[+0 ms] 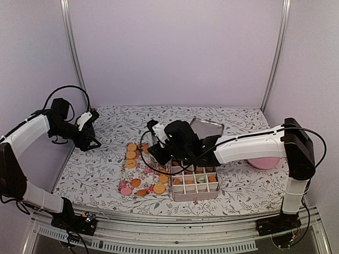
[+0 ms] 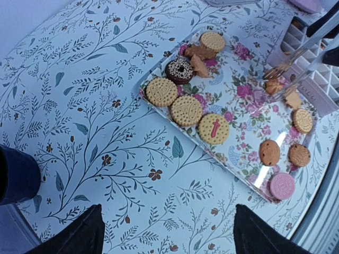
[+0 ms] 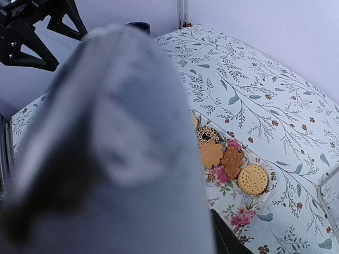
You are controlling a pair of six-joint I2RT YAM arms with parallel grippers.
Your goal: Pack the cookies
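A floral tray holds several cookies: round cream ones, a chocolate ring, brown ones and a pink one. Right of it stands the divided box, with cookies in some compartments. My right gripper hangs over the tray beside the box; in the left wrist view the tips of the tongs it holds reach down near small cookies at the tray's right side. Its own view is mostly hidden by the blurred near tongs it holds; what lies between is unclear. My left gripper stands open and empty over the table at left.
A silver tray lies behind the box, and a pink plate sits to the right. A dark blue container shows at the edge of the left wrist view. The table left of the cookie tray is clear except for the dark blue container.
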